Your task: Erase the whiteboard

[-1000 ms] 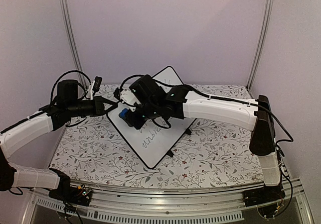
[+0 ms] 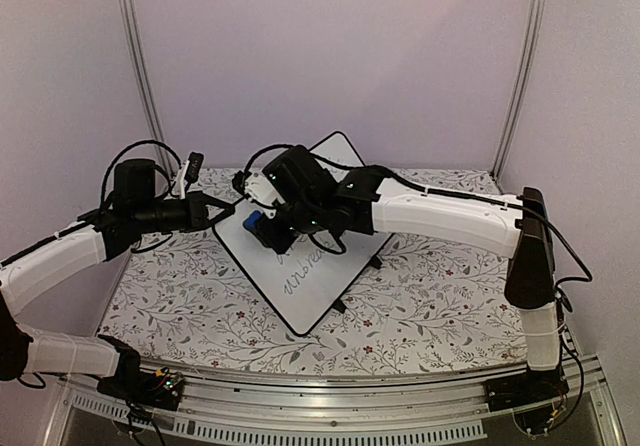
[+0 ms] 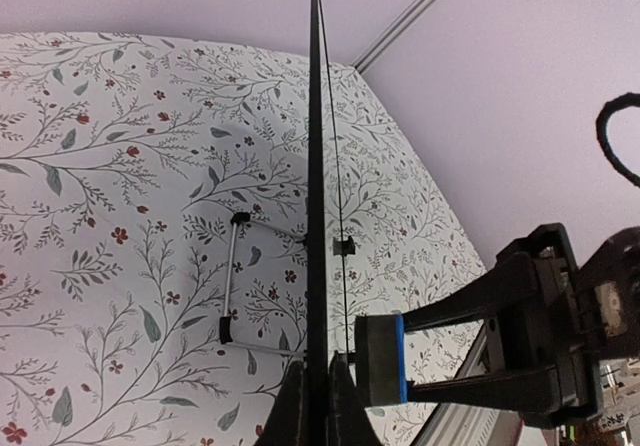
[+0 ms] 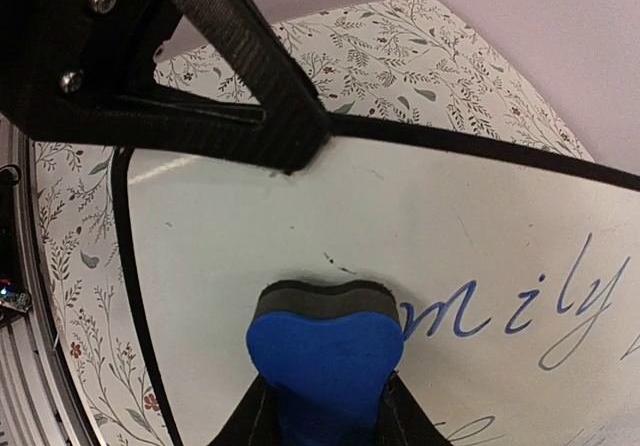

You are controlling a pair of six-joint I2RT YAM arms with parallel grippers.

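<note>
The whiteboard [image 2: 290,306] stands tilted on the table, with blue handwriting, "mily" readable in the right wrist view [image 4: 500,306]. My right gripper [image 2: 270,224] is shut on a blue eraser [image 4: 325,361] with a grey pad, which is held just off the board beside the word, covering its start. My left gripper [image 2: 220,214] is shut at the board's left corner; in the left wrist view its fingertips [image 3: 340,406] meet at the board's edge, seen edge-on as a dark strip.
The flowered table [image 2: 440,306] is clear around the board. The board's metal stand [image 3: 230,276] rests on the table behind it. Pale walls and metal rails enclose the space.
My right gripper with the eraser has shifted slightly over the board, most recently to the right and slightly toward the back. The left arm and board look unmoved.
</note>
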